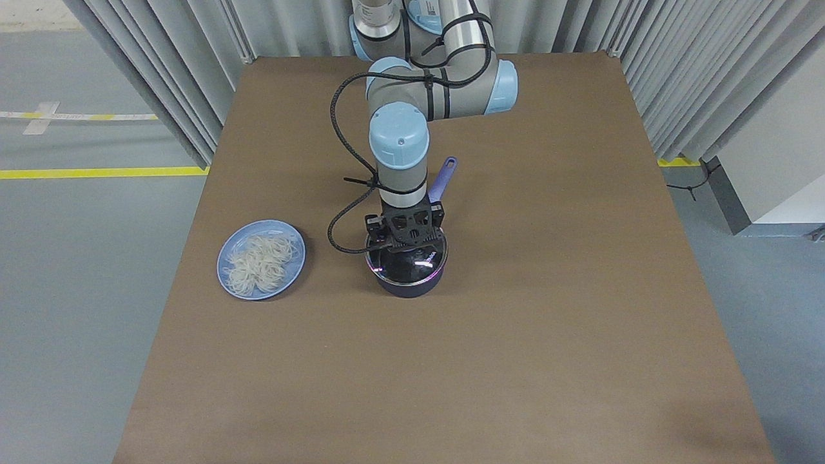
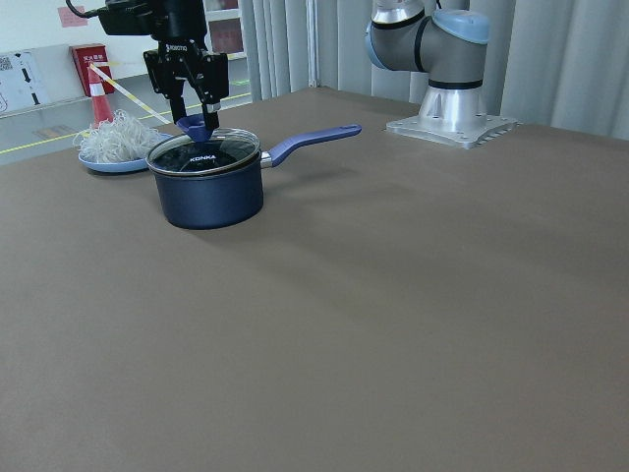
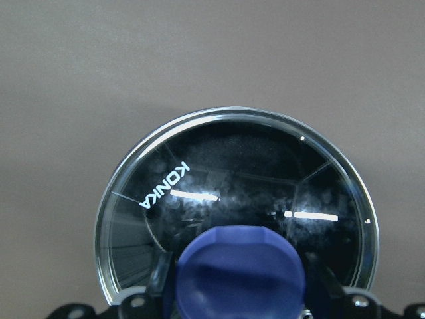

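Note:
A dark blue saucepan (image 2: 206,206) with a long blue handle (image 2: 314,136) sits on the brown table, its glass lid (image 3: 232,159) marked KONKA on top. My gripper (image 2: 195,113) is down over the lid, its fingers on either side of the blue lid knob (image 3: 240,279), which sits between them at the bottom of the wrist view. Whether the fingers are closed firmly on it is hard to tell. In the front view the arm hides most of the knob and part of the pan.
A light blue plate (image 1: 232,282) of white noodles (image 1: 259,259) lies left of the pan. The rest of the table (image 1: 541,325) is bare, with free room at the right and front. The robot base (image 2: 452,118) stands at the back.

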